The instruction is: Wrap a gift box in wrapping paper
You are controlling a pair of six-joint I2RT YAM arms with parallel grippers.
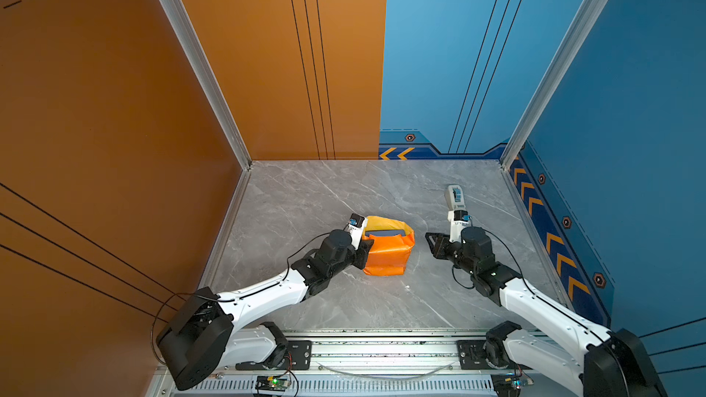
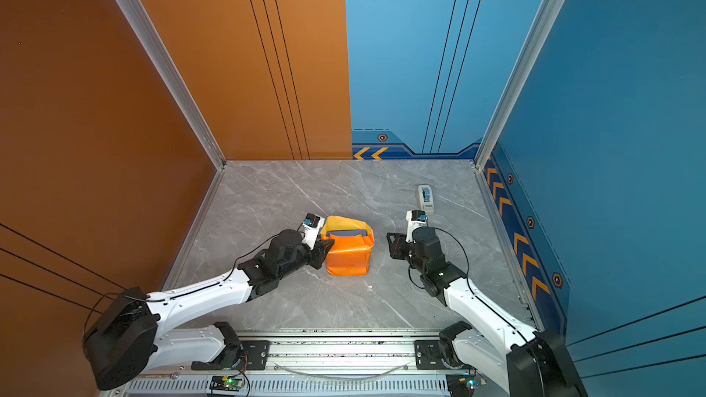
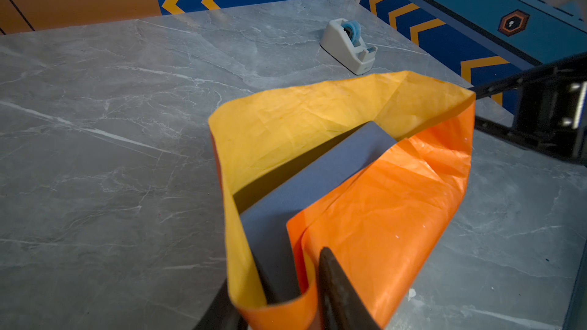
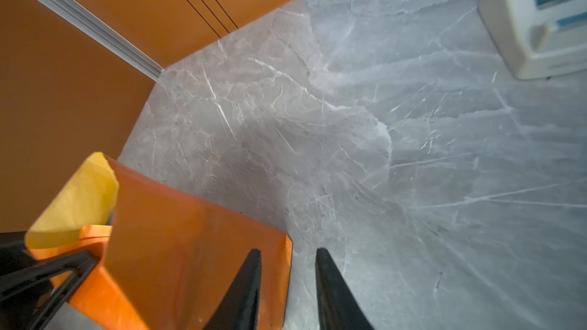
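Observation:
Orange wrapping paper [image 1: 388, 255], yellow inside, stands folded up round a dark blue-grey box [image 3: 318, 174], its top still open to view. The front orange flap leans over part of the box. At the paper's left side, my left gripper [image 1: 365, 247] is shut on the paper's edge, which shows between its dark fingers in the left wrist view. To the right of the bundle and apart from it, my right gripper is part open, its fingertips separated over bare table with no paper held.
A white tape dispenser [image 1: 456, 197] with blue tape stands behind the right gripper, near the back right. Grey table surface [image 1: 309, 191] lies clear at the back left and in front of the bundle.

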